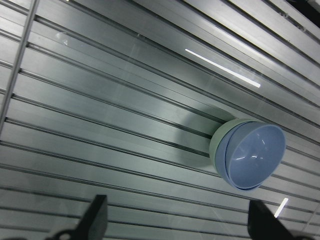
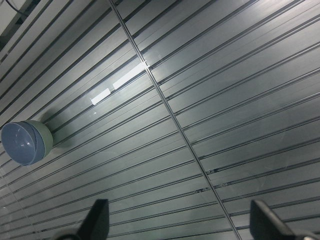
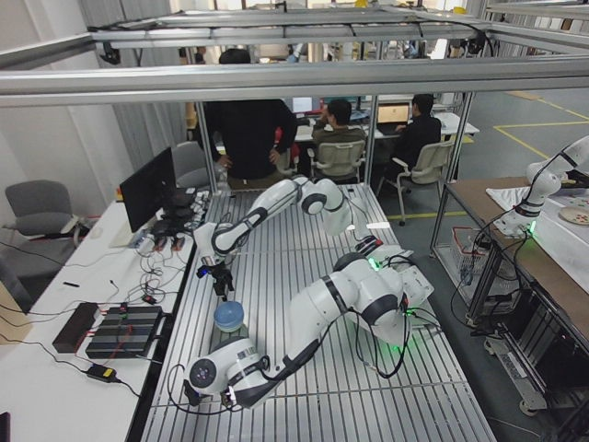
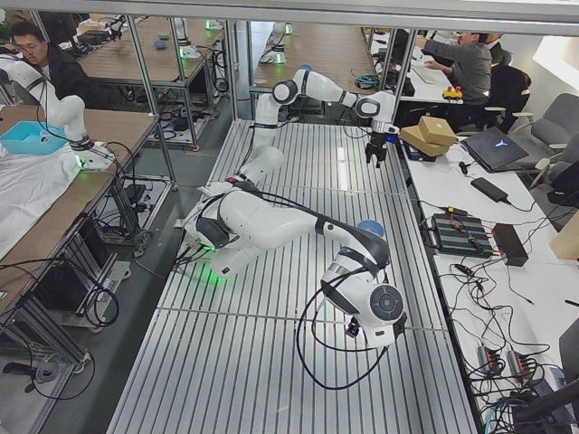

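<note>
Stacked bowls, blue (image 1: 252, 155) inside pale green (image 1: 218, 137), stand on the slatted metal table (image 3: 322, 405), between the two arms. In the camera left view my left gripper (image 3: 207, 396) is in the foreground, in front of the stack (image 3: 228, 315); my right gripper (image 3: 221, 281) is behind it. In the camera right view the right gripper (image 4: 375, 330) is nearer and the left (image 4: 375, 149) farther. Both wrist views show widely parted fingertips with nothing between; the stack (image 2: 25, 142) lies off to the side in each.
A white side table (image 3: 46, 387) with monitor, power units and cables runs along one edge. The arm bases occupy the opposite side. Much of the slatted surface around the bowls is bare. People sit and stand beyond the frame.
</note>
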